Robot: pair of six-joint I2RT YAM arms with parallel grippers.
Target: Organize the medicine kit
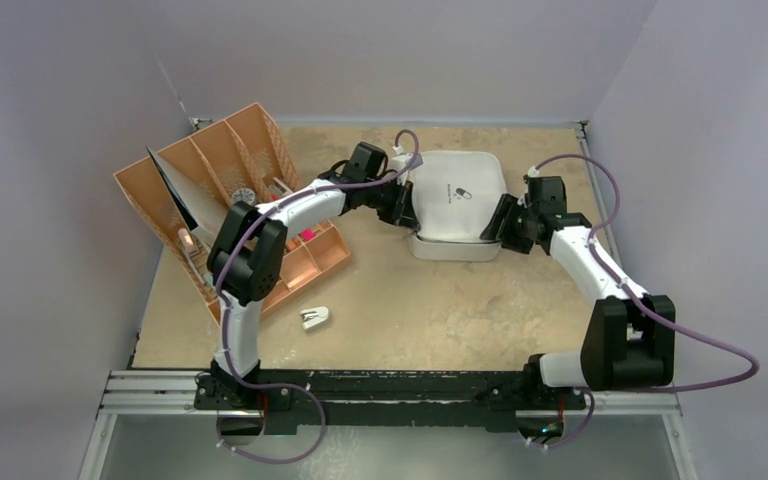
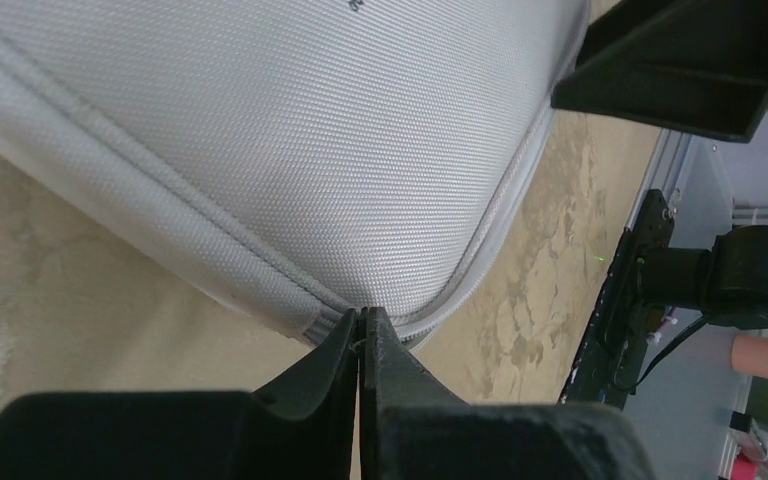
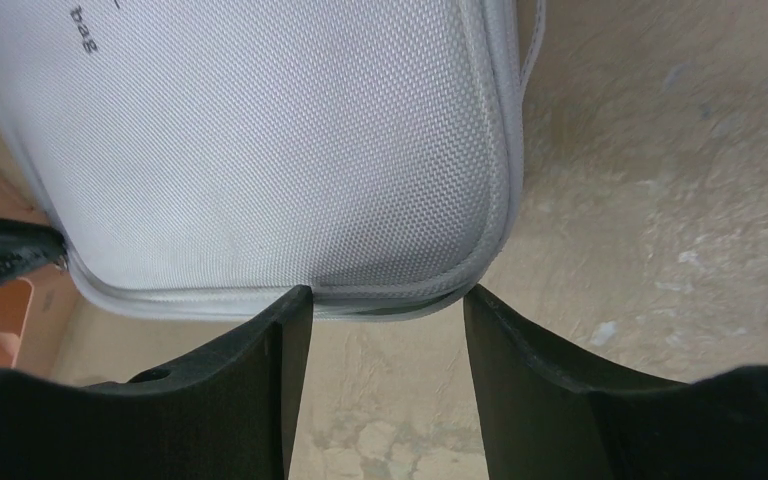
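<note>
The white medicine kit (image 1: 457,190), with a pill emblem on its lid, lies closed over on the table, a dark gap showing along its front seam. At its front-left corner my left gripper (image 1: 413,227) is shut; in the left wrist view its fingertips (image 2: 372,325) meet at the rim, and whether anything thin is pinched there does not show. My right gripper (image 1: 495,238) stands at the front-right corner. Seen from the right wrist, its fingers (image 3: 295,345) are apart, with the kit's rim (image 3: 400,300) crossing between the tips.
An orange compartment organizer (image 1: 315,262) holding several items and a tilted dark-edged panel (image 1: 192,190) occupies the left side. A white stapler-like object (image 1: 314,317) lies in front of it. Bare table (image 1: 430,320) extends before the kit.
</note>
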